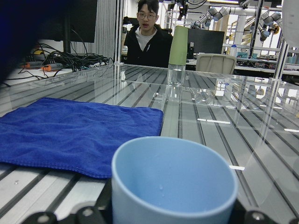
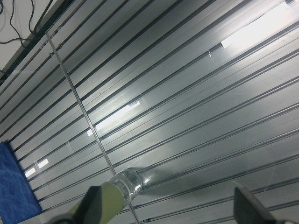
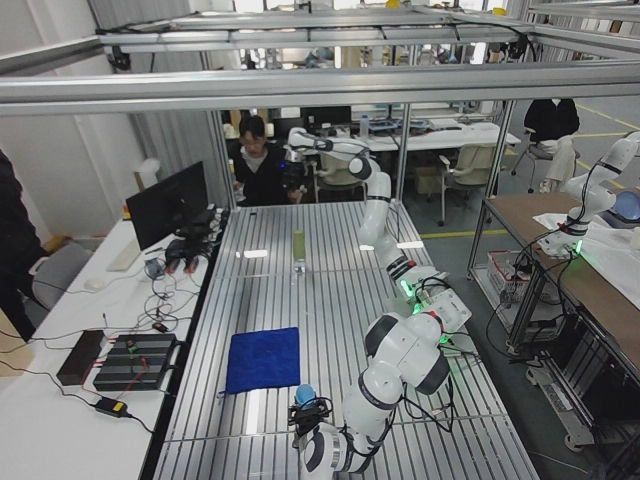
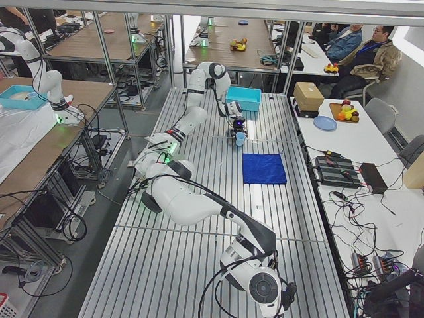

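My left gripper (image 3: 308, 418) is low over the table, shut on a light blue cup (image 1: 173, 177), held upright beside the blue cloth (image 3: 262, 360). A green-topped bottle with a clear lower part (image 1: 176, 53) stands farther along the table (image 3: 240, 420), beyond the cloth. My right gripper is raised at the table's other end, looking down with the bottle below; its fingers are apart and nothing shows between them.
A blue bin (image 4: 244, 99) sits at the table's end behind the left arm. Side desks (image 3: 60, 440) hold cables, monitors and boxes. A person sits beyond the far end. Much of the middle of the table is clear.
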